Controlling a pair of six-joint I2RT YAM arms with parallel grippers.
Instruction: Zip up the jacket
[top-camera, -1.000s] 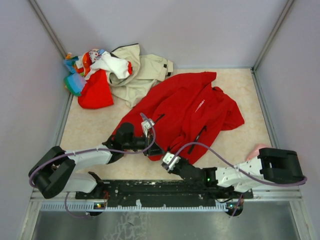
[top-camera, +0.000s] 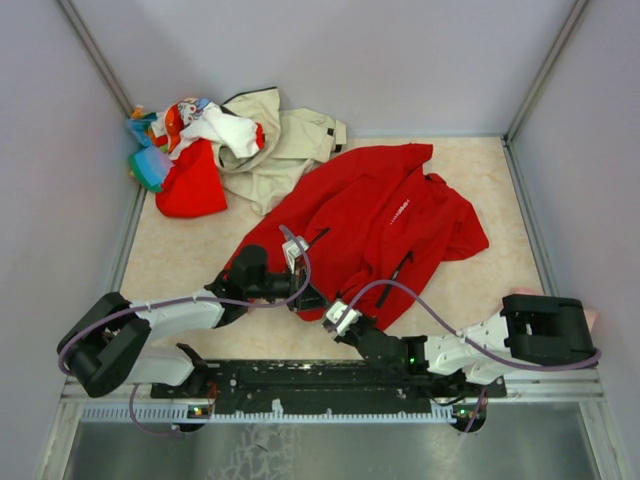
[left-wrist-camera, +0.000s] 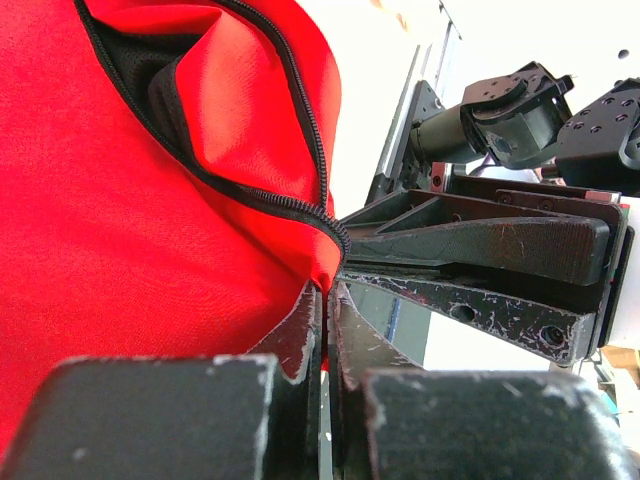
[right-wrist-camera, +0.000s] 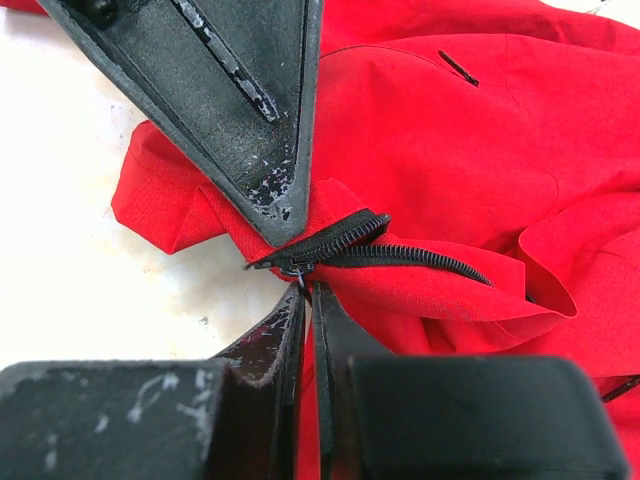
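The red jacket (top-camera: 370, 210) lies on the table, its bottom edge at both grippers. In the left wrist view its black zipper (left-wrist-camera: 290, 80) runs down to my left gripper, shut at the red fabric edge at the zipper's bottom. In the right wrist view the zipper's end and slider (right-wrist-camera: 298, 268) sit just above the fingertips of my right gripper, which are close together at the thin pull tab; whether they grip it is hard to tell. The other gripper's dark body fills the top left of that view.
A pile of clothes (top-camera: 200, 170), with beige, white, red and coloured items, lies at the back left. The table (top-camera: 500, 270) is bare to the right of the jacket and to the left of it. Both arms meet at the front edge.
My right arm has shifted slightly left over the last second, most visibly at its rear joint. The left arm and jacket look unchanged.
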